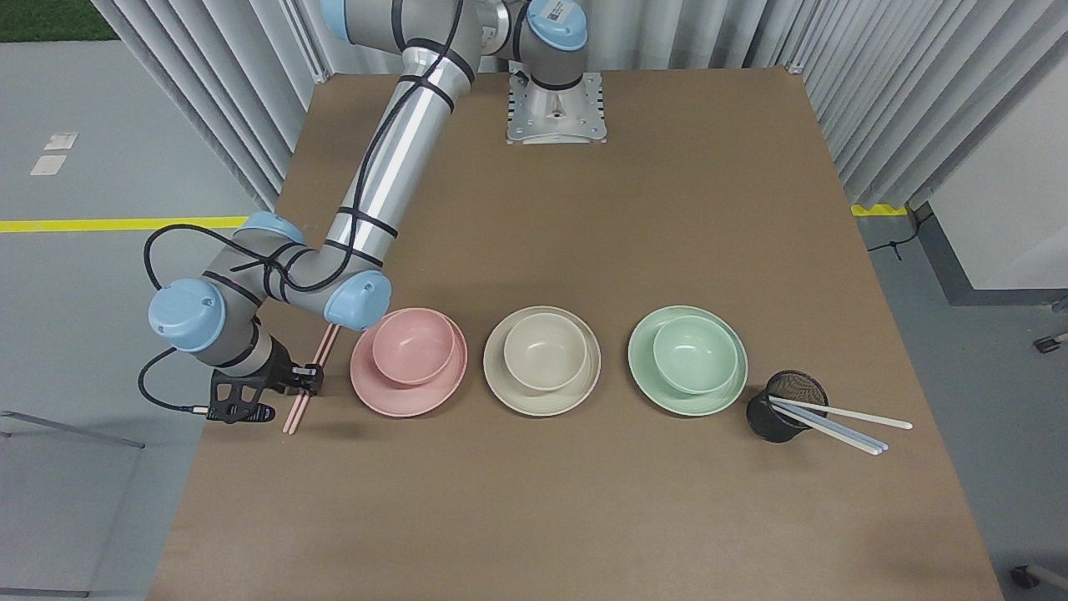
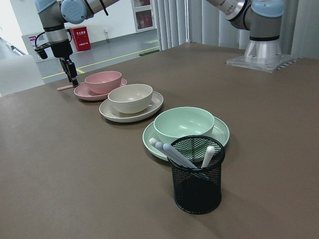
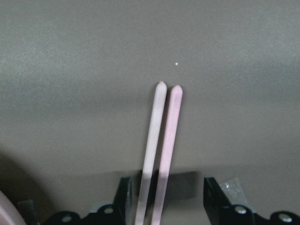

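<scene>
A pair of pink chopsticks (image 1: pixel 295 412) lies on the table at the left, beside the pink bowl (image 1: pixel 413 342) on its pink plate (image 1: pixel 400 401). My gripper is low over the chopsticks, open, its two black fingers either side of them; in the wrist view both chopsticks (image 3: pixel 171 122) show between the fingers, apart from them. In the left view the fingertips are down near the table by the pink plate.
A cream bowl on a plate (image 1: pixel 546 351), a green bowl on a plate (image 1: pixel 695 354) and a black mesh holder (image 2: pixel 197 194) with several chopsticks stand to the right. The front and back of the table are clear.
</scene>
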